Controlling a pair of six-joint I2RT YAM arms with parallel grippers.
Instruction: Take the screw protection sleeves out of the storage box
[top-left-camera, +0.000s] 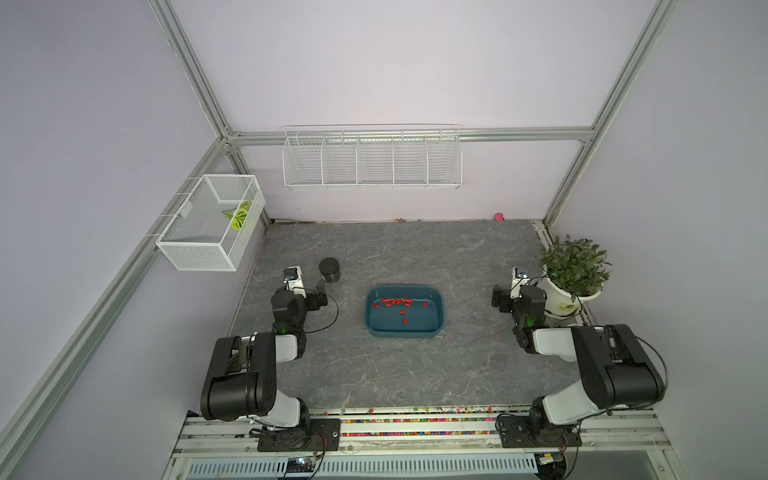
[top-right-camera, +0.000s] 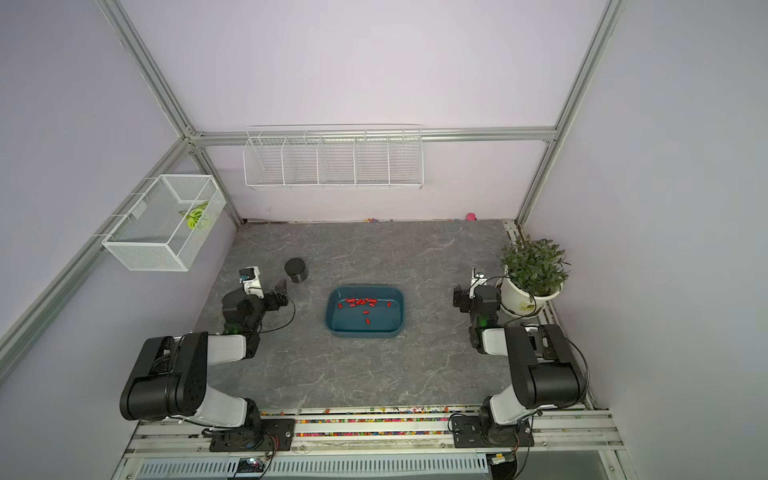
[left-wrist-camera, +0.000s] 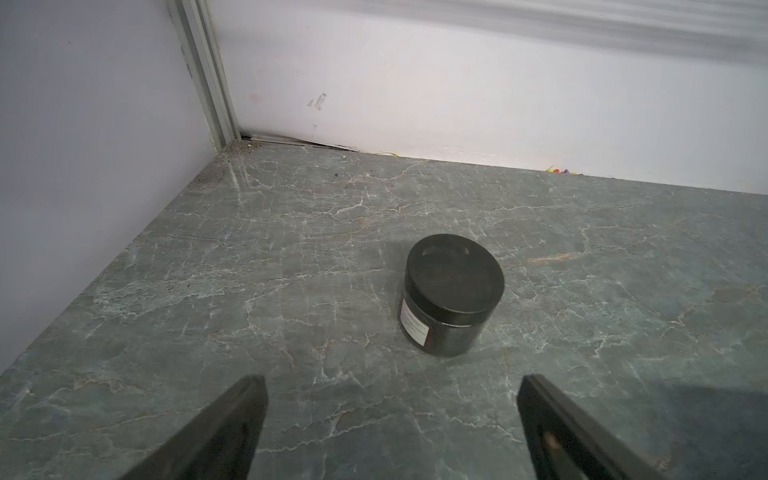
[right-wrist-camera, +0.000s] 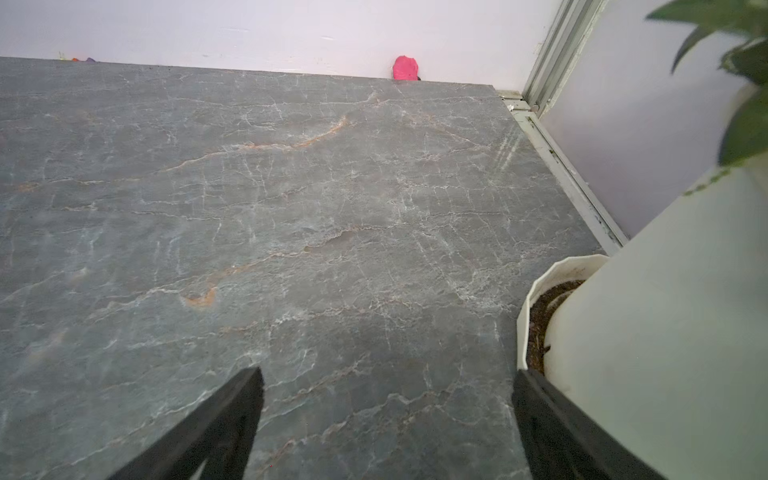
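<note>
Several small red sleeves (top-left-camera: 397, 302) lie in the teal storage box (top-left-camera: 404, 332) at the middle of the table, most in a row toward its back and a few apart from it. In the top right view the same box (top-right-camera: 365, 333) shows its red sleeves (top-right-camera: 361, 302) from above. Left of the box and clear of it, my left gripper stands open and empty, a dark round jar (left-wrist-camera: 452, 292) beyond its fingers. My right gripper is open too, over bare tabletop to the box's right. Neither wrist view takes in the box.
A white pot (top-left-camera: 572, 296) with a leafy plant (top-left-camera: 576, 264) stands close beside the right arm. White wire baskets hang on the left wall (top-left-camera: 212, 224) and back wall (top-left-camera: 372, 160). Open tabletop surrounds the box.
</note>
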